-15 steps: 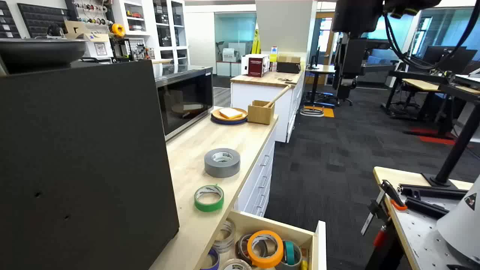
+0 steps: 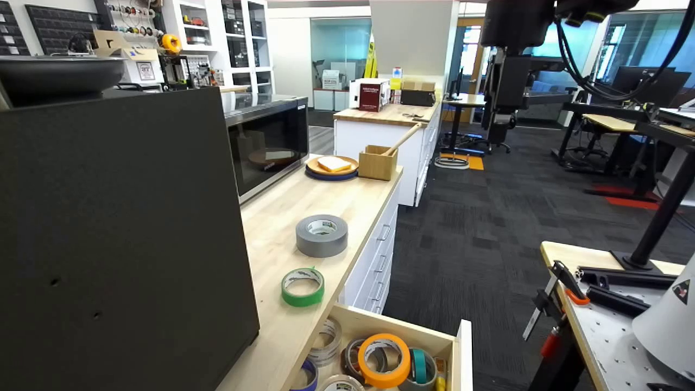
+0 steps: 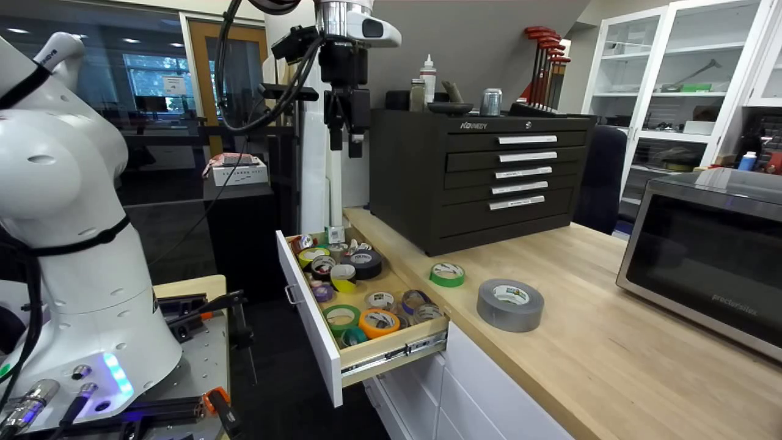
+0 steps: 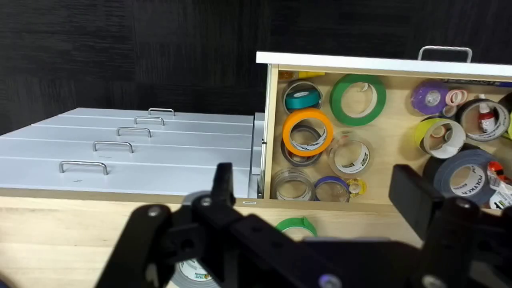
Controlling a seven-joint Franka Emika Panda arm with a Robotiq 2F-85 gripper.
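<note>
My gripper [image 3: 345, 150] hangs high above the open drawer [image 3: 315, 333], pointing down. In the wrist view its fingers [image 4: 223, 180] stand wide apart with nothing between them. On the wooden counter lie a green tape roll [image 2: 303, 287] and a larger grey tape roll [image 2: 322, 235]; the gripper's body partly hides both in the wrist view. Inside the drawer are many rolls: an orange one [image 4: 307, 132] resting on a dark one, a wide green one [image 4: 357, 100], a clear one [image 4: 351, 156], a purple one [image 4: 429, 97] and a blue-black one [image 4: 464, 175].
A black tool chest [image 3: 476, 168] stands on the counter behind the drawer, with a microwave [image 3: 704, 256] farther along. In exterior view 1, a plate with bread [image 2: 333, 166] and a wooden box [image 2: 378, 163] sit at the counter's far end. Bare counter surrounds the two loose rolls.
</note>
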